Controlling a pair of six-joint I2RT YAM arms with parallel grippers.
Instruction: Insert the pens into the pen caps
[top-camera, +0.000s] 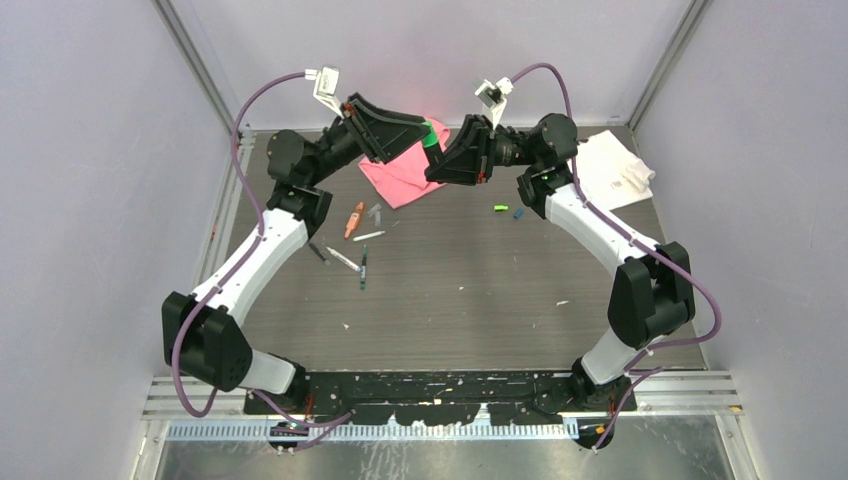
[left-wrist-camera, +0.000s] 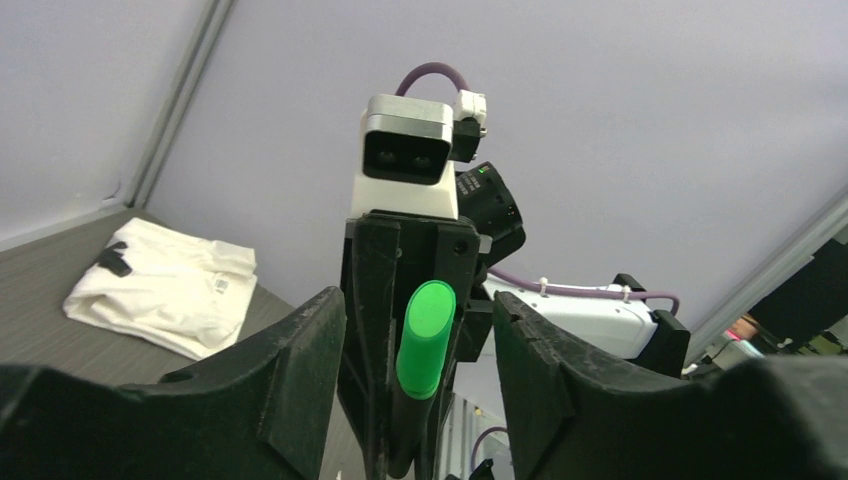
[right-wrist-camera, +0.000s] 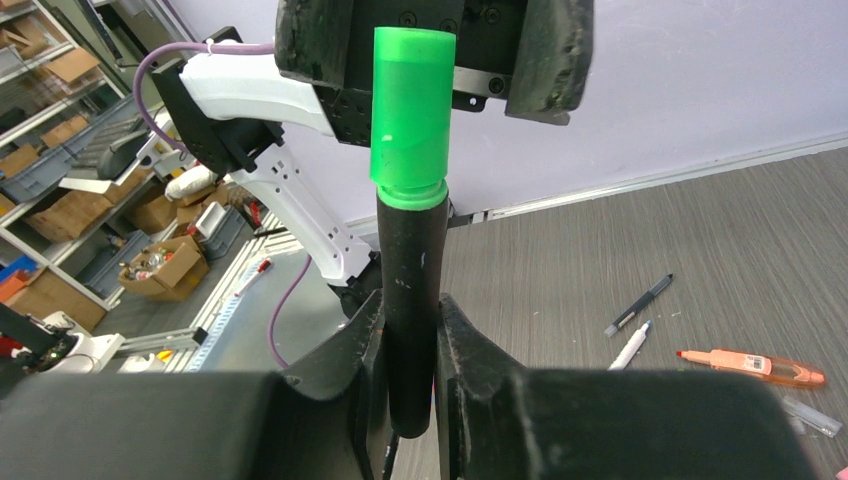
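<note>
A black marker (right-wrist-camera: 411, 300) with a green cap (right-wrist-camera: 411, 110) on it is upright in my right gripper (top-camera: 433, 170), which is shut on its black barrel, as the right wrist view shows. My left gripper (top-camera: 405, 140) is open beside the green cap, its fingers on either side of it in the left wrist view, with space between them and the cap. On the table lie an orange marker (right-wrist-camera: 750, 365), a white pen (right-wrist-camera: 630, 345), a dark pen (right-wrist-camera: 639, 305), more pens and small caps (top-camera: 501, 208).
A pink cloth (top-camera: 395, 175) lies at the back middle under the grippers, and a folded white cloth (top-camera: 610, 170) at the back right. The front middle of the table (top-camera: 450, 310) is mostly clear, between the two arm bases.
</note>
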